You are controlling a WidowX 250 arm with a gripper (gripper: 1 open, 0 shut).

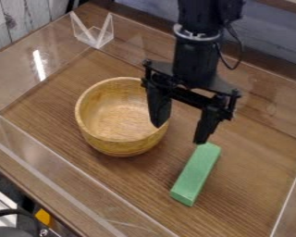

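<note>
My black gripper point(183, 117) hangs open over the table, its two fingers spread wide with nothing visible between them. A green block point(195, 174) lies flat on the wooden table just below and in front of the right finger. A tan round wooden bowl point(104, 139) sits to the left, partly behind the left finger, and it looks empty.
The wooden table point(52, 65) has free room at the back left, the right and the front. A small clear plastic object point(95, 32) stands at the back left. A dark cable lies at the lower left corner.
</note>
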